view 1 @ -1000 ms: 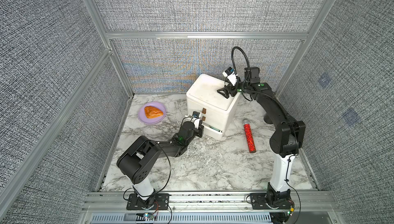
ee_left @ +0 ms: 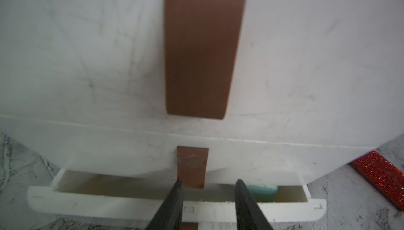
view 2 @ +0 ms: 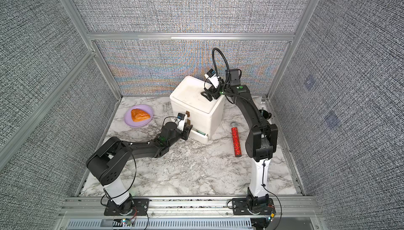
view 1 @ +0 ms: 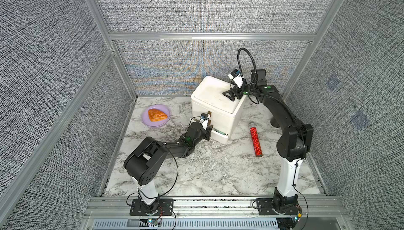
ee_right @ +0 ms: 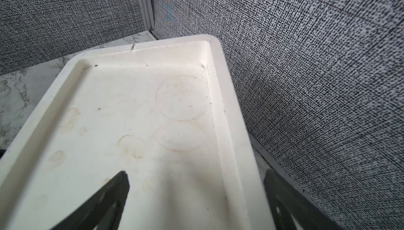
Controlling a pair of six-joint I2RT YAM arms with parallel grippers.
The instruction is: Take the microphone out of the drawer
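Note:
The bottom drawer (ee_left: 126, 200) of the white cabinet (view 2: 202, 118) stands pulled out a short way. Inside it, toward the right, part of a pale green object (ee_left: 261, 192) shows; the cabinet front covers the rest, and I cannot tell whether it is the microphone. My left gripper is open at the drawer's front wall near its middle, its fingers (ee_left: 170, 206) apart with nothing held between them. Up on the cabinet's top right rim, my right gripper is open, one finger on the inner side and one on the outer side of the rim.
Brown pull tabs (ee_left: 204, 53) hang on the drawer fronts. Left of the cabinet lies a purple plate (view 1: 145, 121) with an orange-brown pastry (view 1: 156, 115); to the right lies a red tube (view 1: 255, 141). The table's front middle (view 1: 214, 166) is clear.
The left gripper has gone from shut to open and moved closer to the cabinet front. The lower pull tab, curled outward before, now hangs flat. The right arm has stayed still.

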